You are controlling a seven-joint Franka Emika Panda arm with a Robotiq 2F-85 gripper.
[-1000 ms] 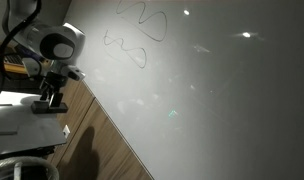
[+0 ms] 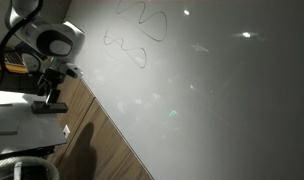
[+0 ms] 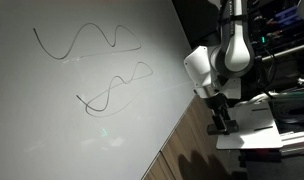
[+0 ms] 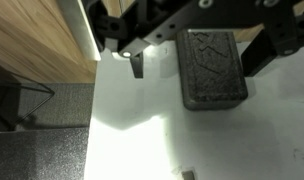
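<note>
A dark, block-shaped eraser point(image 4: 212, 70) lies on a pale surface point(image 4: 142, 100) in the wrist view. My gripper is open, its two fingers apart on either side of the eraser, and a gap shows between the left finger and the block. In exterior view 1 the eraser point(image 2: 49, 107) is right under the gripper's fingertips. Exterior view 2 shows the eraser point(image 3: 222, 128) below the gripper too. Whether the right finger touches it is hard to tell.
A large whiteboard point(image 2: 212, 100) carries wavy dark marker lines point(image 3: 117, 88). Wood panelling point(image 2: 112, 150) runs along its lower edge, close beside the arm. A round, pale-rimmed container point(image 2: 22, 163) stands below the table. A small dark piece point(image 4: 188, 174) lies near the eraser.
The arm has shifted only slightly over the eraser. The eraser stays in about the same place, and the board's marks look the same.
</note>
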